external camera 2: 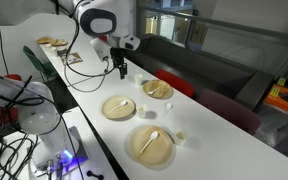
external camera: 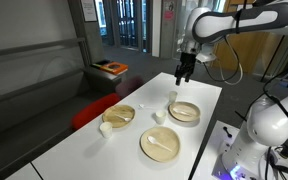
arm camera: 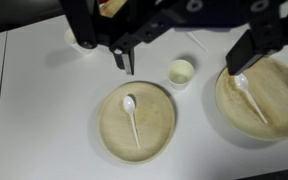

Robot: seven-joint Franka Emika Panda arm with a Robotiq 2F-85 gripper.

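Observation:
My gripper hangs well above the white table, its fingers wide apart and nothing between them. Below it in the wrist view lie two round tan plates, one at centre (arm camera: 117, 126) and one at right (arm camera: 276, 83). A white spoon (arm camera: 133, 118) rests on the centre plate, another spoon (arm camera: 249, 95) on the right one. Between the plates stands a pale cup (arm camera: 181, 72); a second cup (arm camera: 77, 40) is at upper left. Exterior view 2 shows a third plate (external camera 2: 165, 93), a third cup (external camera 2: 180, 137), and a loose white spoon (external camera 2: 168, 111).
The white table (external camera: 59, 155) has bare room toward its left end in exterior view 1. A red chair (external camera: 94, 108) and a dark sofa (external camera: 34, 100) stand along the far side. The arm's base (external camera: 249, 160) is at the right edge.

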